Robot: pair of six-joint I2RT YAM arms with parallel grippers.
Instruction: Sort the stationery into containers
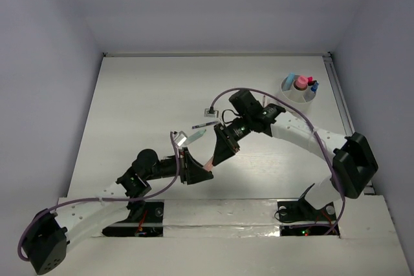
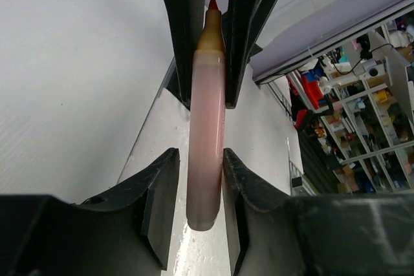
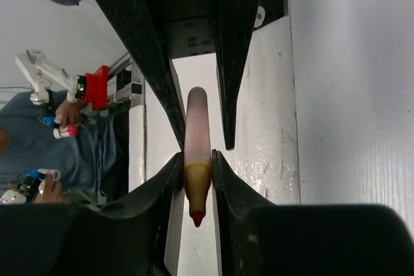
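A pink marker [image 2: 206, 140] with an orange-tan end and red tip is held in my right gripper, which is shut on it near that end. My left gripper surrounds the marker's other end, its fingers either side; whether they press on it I cannot tell. In the top view the two grippers meet over the middle front of the table, the marker [image 1: 207, 163] between them. A dark pen [image 1: 204, 125] and a pale green item [image 1: 193, 136] lie just behind them.
A white round container [image 1: 290, 100] holding blue, pink and other stationery stands at the back right, partly behind my right arm. The table's left and back areas [image 1: 136, 95] are otherwise clear.
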